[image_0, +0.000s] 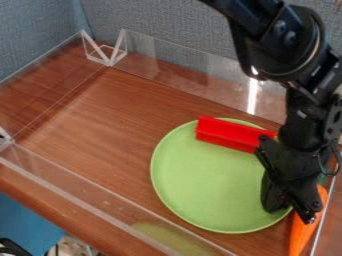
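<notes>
A green plate (201, 190) lies on the wooden table on the right side, with a red block (230, 133) across its back rim. My black gripper (278, 200) is low at the plate's right rim, shut; whether its fingertips touch the rim is hard to tell. An orange carrot (302, 232) lies right of the plate, partly hidden behind the gripper.
The wooden table (107, 130) is clear on the left. Clear plastic walls border it, with white corner brackets (104, 52) at the back and left. A grey padded wall stands behind.
</notes>
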